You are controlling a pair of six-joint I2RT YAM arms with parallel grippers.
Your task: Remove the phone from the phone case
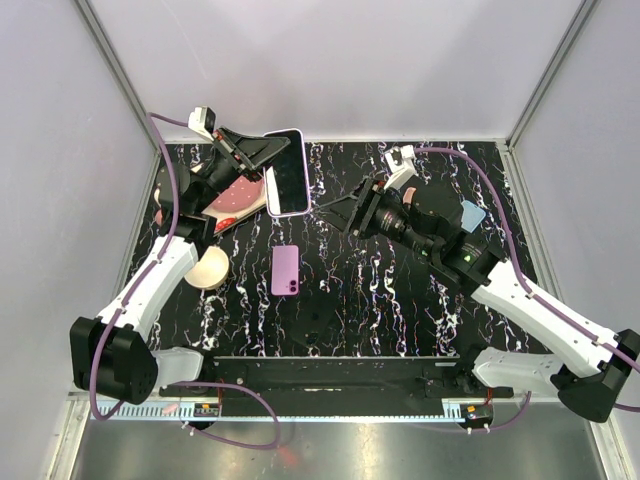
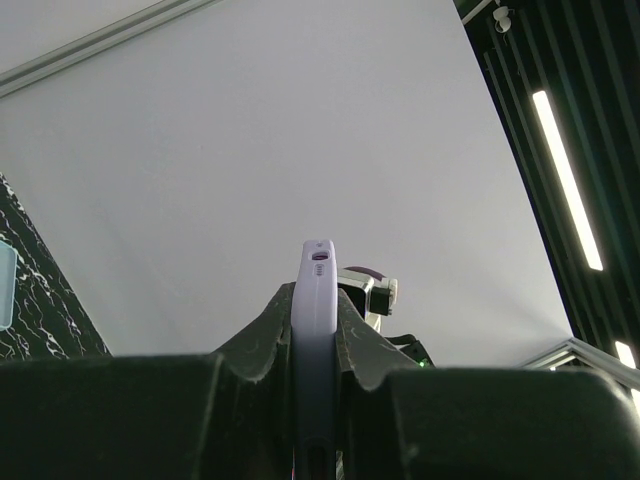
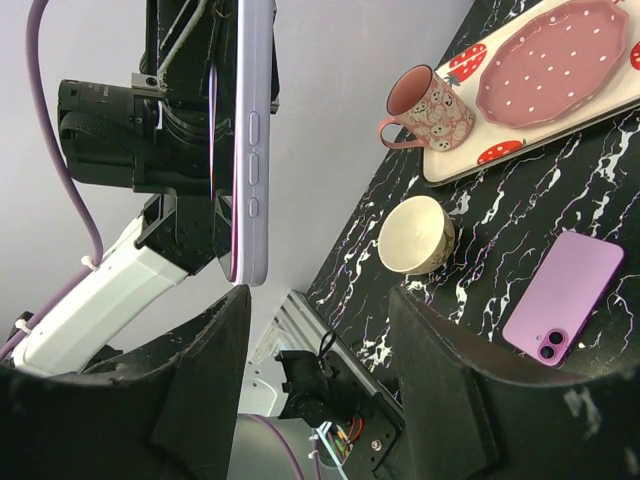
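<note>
My left gripper (image 1: 262, 160) is shut on an upright phone in a pale lilac case (image 1: 288, 180), held up at the centre left with the dark screen facing the top camera. In the left wrist view the case's edge (image 2: 316, 300) sits between the fingers; in the right wrist view its side buttons show (image 3: 252, 160). My right gripper (image 1: 330, 212) is just right of the phone, apart from it, its fingers (image 3: 430, 360) part open with nothing seen between them.
A pink-purple phone (image 1: 285, 270) lies on the black marble table, with a cream bowl (image 1: 208, 267), a tray with pink plate (image 3: 550, 60), a mug (image 3: 440, 115) and a blue item (image 1: 470, 216) around.
</note>
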